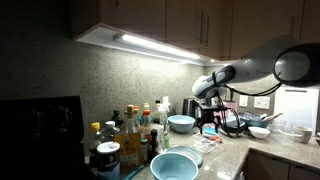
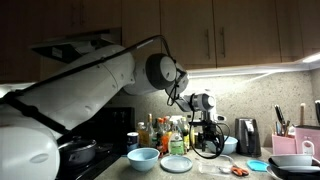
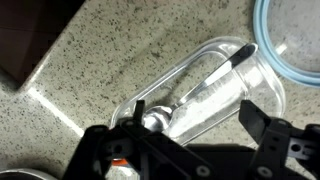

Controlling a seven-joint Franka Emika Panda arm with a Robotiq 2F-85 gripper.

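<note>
In the wrist view, a clear plastic tray [image 3: 213,72] lies on the speckled counter with a metal spoon [image 3: 215,82] in it, its bowl toward my gripper. Something small and orange-red [image 3: 120,162] shows at the tray's near left end, partly covered by the gripper. My gripper stands open over the tray, its two dark fingers apart and nothing held between them. From the side, the gripper [image 2: 208,140] hangs above the counter near the clear tray [image 2: 211,168].
A flat round lid with a blue rim [image 3: 292,40] lies beside the tray. Bowls [image 2: 144,158], a plate [image 2: 175,164] and several bottles [image 1: 130,138] stand to one side. A kettle [image 2: 247,135] and pans [image 2: 293,160] stand on the other. Bare counter [image 1: 228,157] runs along the front.
</note>
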